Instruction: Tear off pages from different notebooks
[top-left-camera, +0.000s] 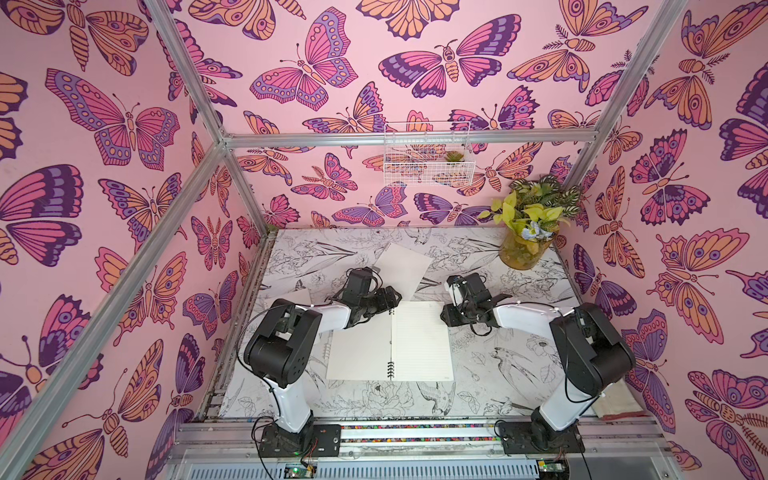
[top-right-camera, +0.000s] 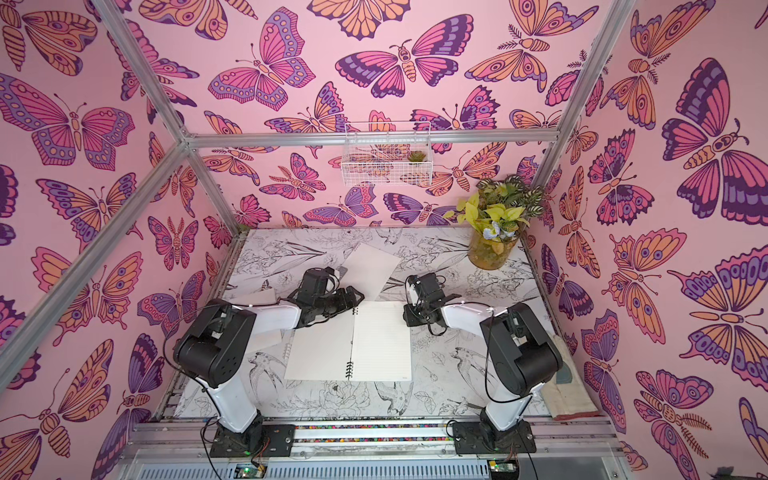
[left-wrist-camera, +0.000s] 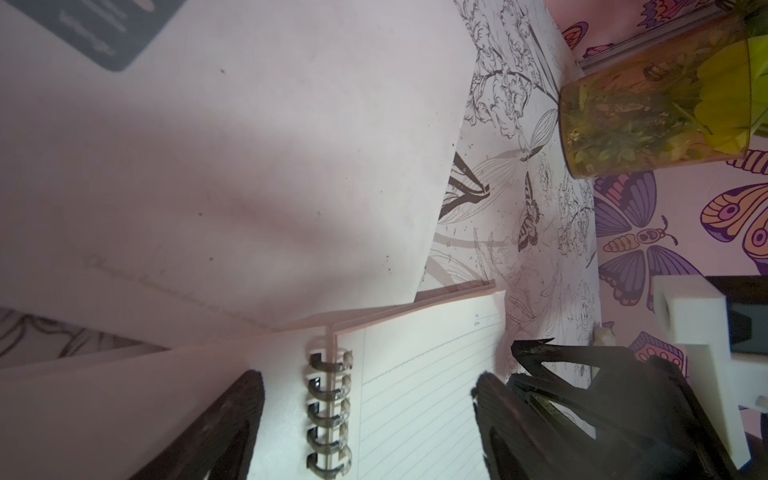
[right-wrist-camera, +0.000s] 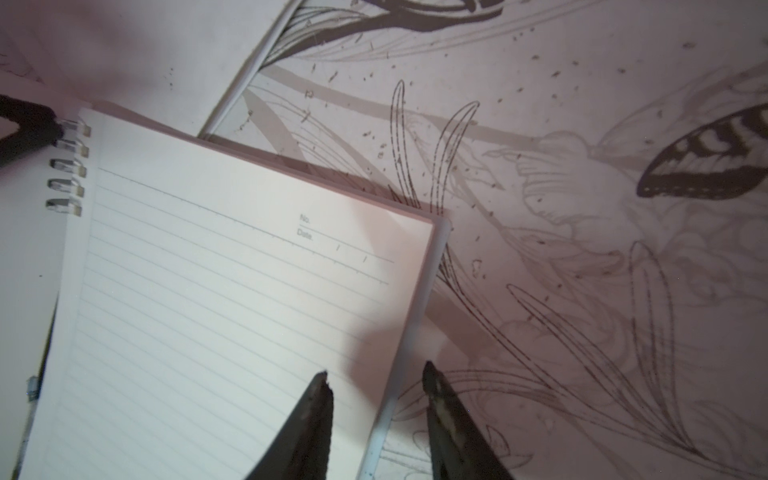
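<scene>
An open spiral notebook lies on the table, its lined right page (top-left-camera: 424, 344) flat and its left page (top-left-camera: 356, 352) blank. Black rings (left-wrist-camera: 328, 424) run between them. Over the top end of the rings hangs my left gripper, its fingers apart on either side of the spiral and nothing seen held. At the lined page's right edge, near the top corner, my right gripper stands open, one finger above the page and the other beyond its edge. Behind the notebook lies a white notebook or sheet (top-left-camera: 404, 268), seen close in the left wrist view.
More white paper or a notebook (top-right-camera: 260, 320) lies under the left arm. A glass vase with plants (top-left-camera: 524, 248) stands at the back right. A folded cloth (top-right-camera: 568, 392) rests at the front right. Table right of the notebook is clear.
</scene>
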